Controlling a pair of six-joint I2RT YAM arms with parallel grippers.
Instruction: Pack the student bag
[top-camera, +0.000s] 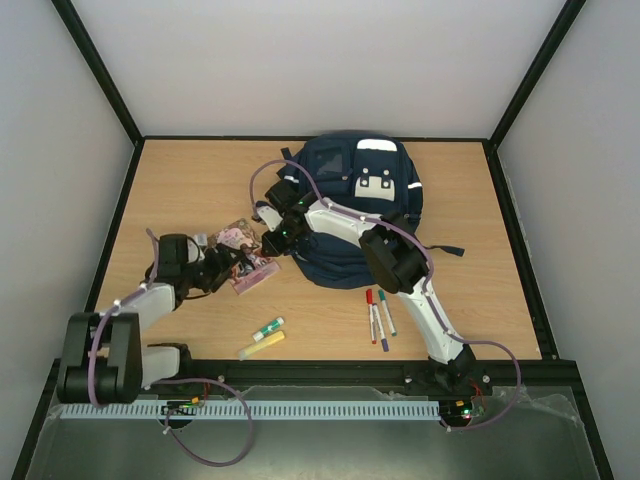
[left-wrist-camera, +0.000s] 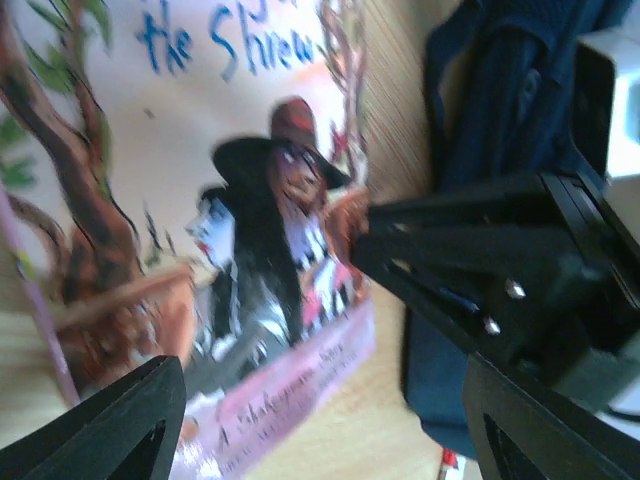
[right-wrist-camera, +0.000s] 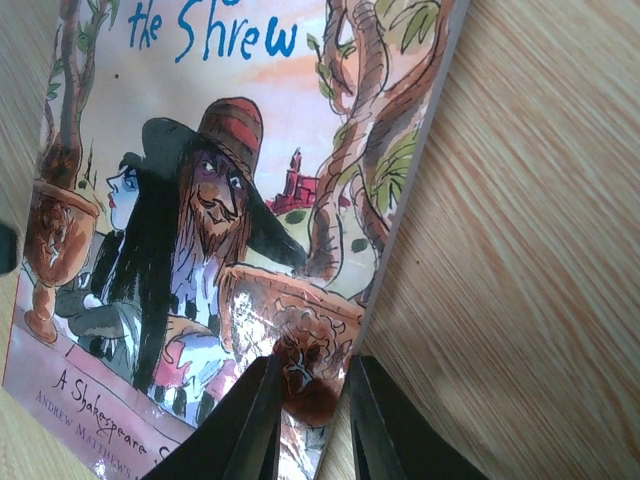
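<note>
A thin illustrated book (right-wrist-camera: 210, 200), its cover reading "the Shrew", lies on the left of the table. Over its cover, my left gripper is open with a wide gap and nothing held. At the book's right edge is my right gripper, its fingers only a little apart. The book's edge runs into the gap between those fingertips; I cannot tell whether they touch it. A navy backpack (top-camera: 329, 165) lies at the back, partly covered by the right arm. In the top view both grippers hide parts of the book (top-camera: 257, 277).
Several markers (top-camera: 374, 322) lie near the front, right of centre. A glue stick (top-camera: 268, 328) and a yellow stick-shaped item (top-camera: 262, 345) lie in front of the book. The table's right side is mostly clear, apart from a bag strap (top-camera: 447, 249).
</note>
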